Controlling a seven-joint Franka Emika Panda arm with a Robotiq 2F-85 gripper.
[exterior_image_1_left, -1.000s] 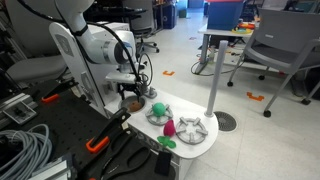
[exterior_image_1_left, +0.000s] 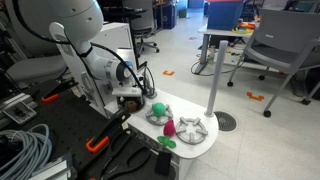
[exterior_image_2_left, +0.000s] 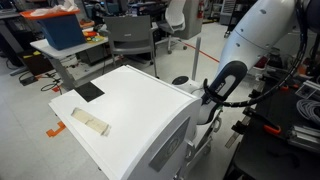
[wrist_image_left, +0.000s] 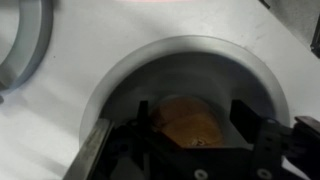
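A round grey pan or bowl (wrist_image_left: 115, 88) with a dark inside fills much of the wrist view. In it sits a roundish orange-brown object (wrist_image_left: 188, 124), partly covered by the gripper. My gripper reaches down into the bowl, its dark fingers parted with the object between and below them. Whether both fingers touch it I cannot tell. In exterior view 1 the gripper (exterior_image_1_left: 130, 96) is low over the left end of the white table and blocks most of the bowl. Exterior view 2 hides the fingertips behind a white panel (exterior_image_2_left: 135, 100).
A green round thing (exterior_image_1_left: 158, 109) rests on a metal dish to the bowl's right. Farther right are a red object (exterior_image_1_left: 169, 128) and a grey ring-shaped dish (exterior_image_1_left: 191, 130). A white post (exterior_image_1_left: 217, 76) rises at the table's back edge. Black rails (exterior_image_1_left: 98, 145) run along the front.
Over the last second the arm has come down, and the gripper has gone from above the bowl to inside it. The other objects on the table have stayed in place.
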